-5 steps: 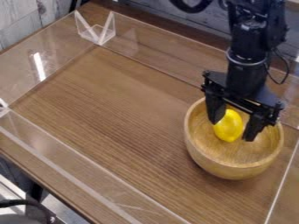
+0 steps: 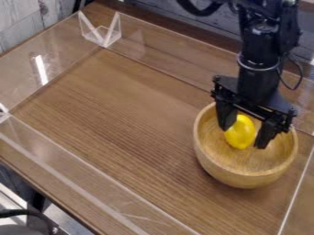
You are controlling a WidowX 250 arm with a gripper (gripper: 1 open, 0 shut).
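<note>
The black gripper (image 2: 255,122) is lowered into a round wooden bowl (image 2: 243,173) at the right of the table, its two fingers apart. A yellow object (image 2: 240,136) lies in the bowl between the fingers, toward the left one. The left finger is by the yellow object's upper left; the right finger is over the bowl's right part. Whether either finger touches it, I cannot tell.
A small clear wire or plastic basket (image 2: 95,33) stands at the back left. The rest of the wooden table (image 2: 98,138) to the left and front is bare.
</note>
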